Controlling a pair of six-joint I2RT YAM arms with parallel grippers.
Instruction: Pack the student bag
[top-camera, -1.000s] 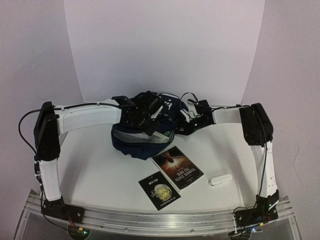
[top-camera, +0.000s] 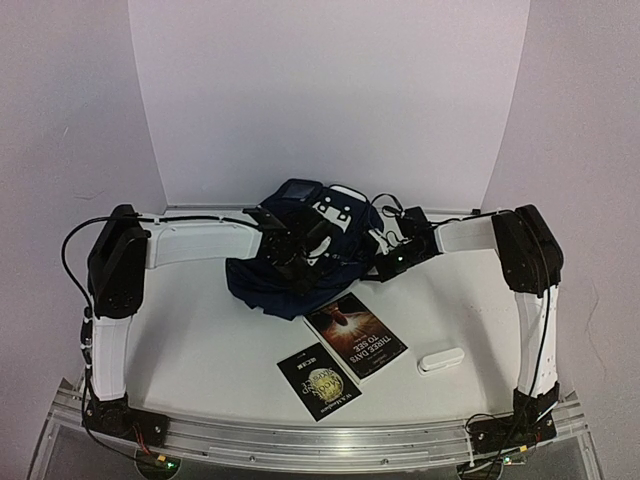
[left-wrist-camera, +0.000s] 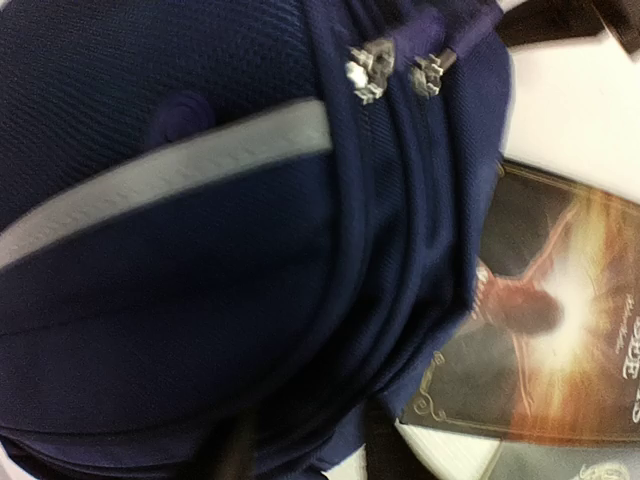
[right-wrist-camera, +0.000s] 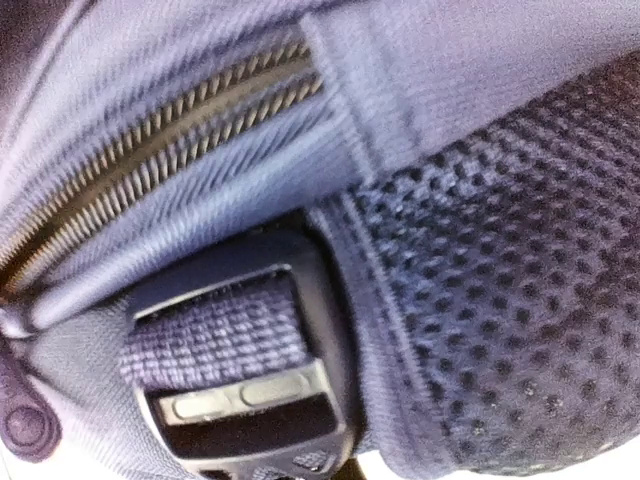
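Observation:
A navy backpack (top-camera: 262, 290) lies at the back middle, its fabric, zipper pulls (left-wrist-camera: 370, 72) and grey strip filling much of the left wrist view. My left gripper (top-camera: 305, 270) is over the bag's front; its fingers are dark blurs at that view's bottom, state unclear. My right gripper (top-camera: 372, 268) is against the bag's right side; the right wrist view shows only close fabric, zipper, buckle (right-wrist-camera: 235, 310) and mesh. Before the bag lie the THREE DAYS TO SEE book (top-camera: 355, 335), a smaller black book (top-camera: 318, 382) and a white case (top-camera: 441, 361).
The white table (top-camera: 200, 350) is clear at the left front. Grey walls close in the back and sides. The two arms reach in from the front corners.
My left arm has moved right and slightly down, and the bag's pale opening is no longer visible from above. My right gripper has shifted toward the front and slightly right, with the bag's top shifting too.

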